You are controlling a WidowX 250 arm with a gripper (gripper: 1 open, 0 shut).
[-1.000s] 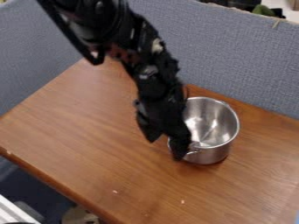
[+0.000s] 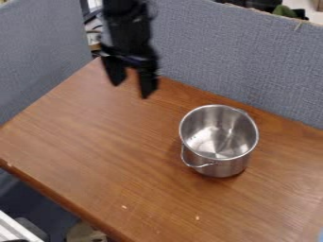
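A steel pot (image 2: 220, 142) with a wire handle hanging on its front left side stands upright on the wooden table (image 2: 89, 151), right of centre; a light shape shows inside it. The black gripper (image 2: 130, 74) is raised over the back left of the table, well apart from the pot. It is blurred, with its two fingers apart, open, and nothing visible between them.
Grey padded walls (image 2: 240, 52) close in the back and left of the table. The left and front of the table are clear. Some clutter lies outside the enclosure at the lower left and top right.
The gripper has moved from the pot's left side up and back to the upper left, leaving the pot in view and standing in about the same place.
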